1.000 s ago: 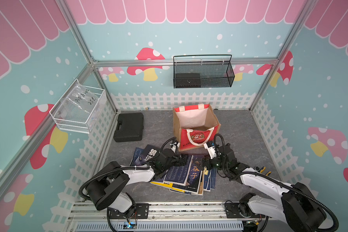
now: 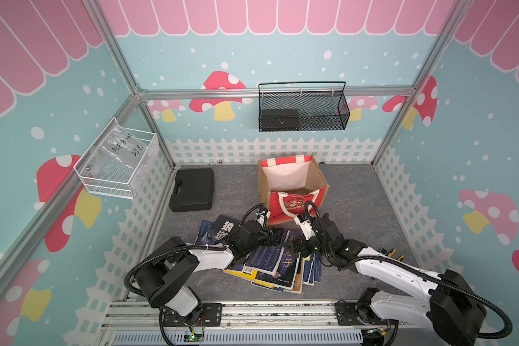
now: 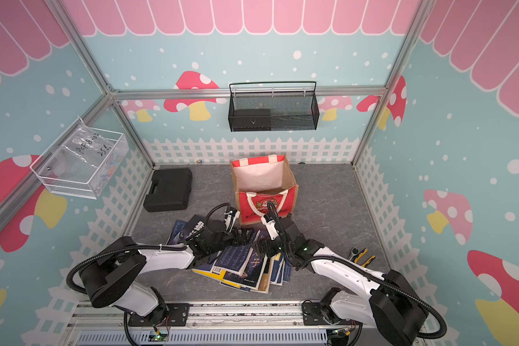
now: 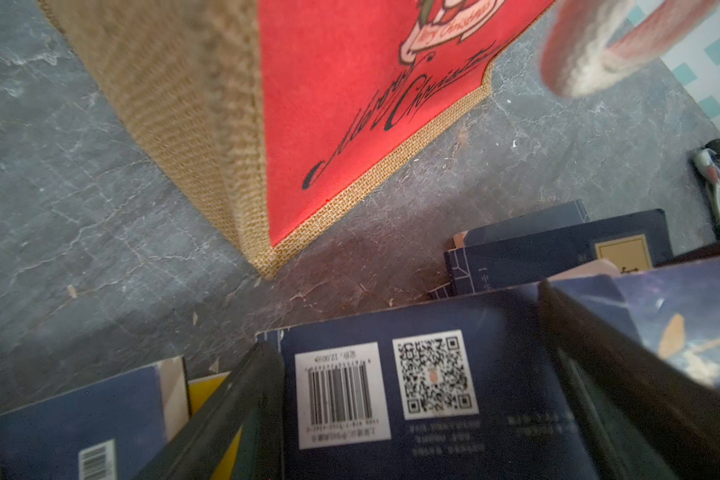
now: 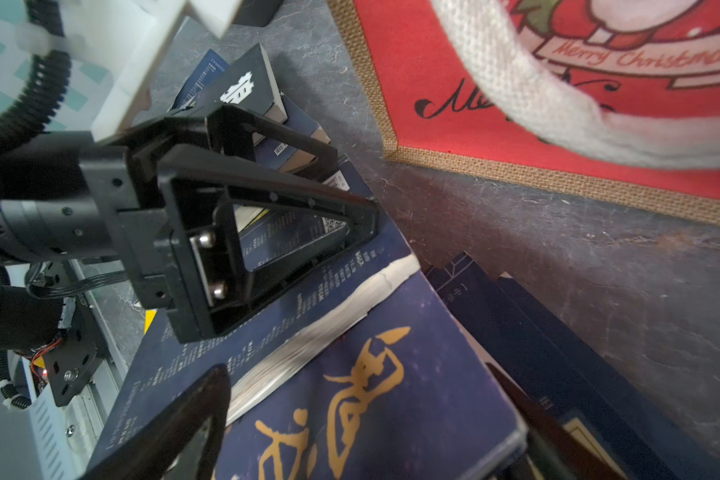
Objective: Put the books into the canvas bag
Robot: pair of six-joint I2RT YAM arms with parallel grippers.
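A pile of dark blue books [image 2: 263,260] lies in front of the canvas bag [image 2: 269,216], which stands upright with its top gaping. Above the pile, my left gripper [image 2: 278,235] is open; in its wrist view, a barcoded book [image 4: 488,376] lies between and below its fingers. Close beside it my right gripper [image 2: 298,246] is open too, its fingers [image 5: 200,412] on either side of a gold-lettered book [image 5: 448,384]. Whether the fingers touch the books is hard to tell. More books [image 3: 282,268] lie to the right, others [image 3: 177,231] at the left.
A black case [image 2: 192,189] stands at the back left. Pliers and other tools [image 3: 362,255] lie at the right. The bag's white rope handle [image 5: 528,88] hangs near the right gripper. Bare floor [image 2: 351,199] shows right of the bag.
My right gripper has moved left over the pile, closer to the left one, and now covers part of the gold-lettered book. The left arm has shifted only slightly. Bag and books look unmoved.
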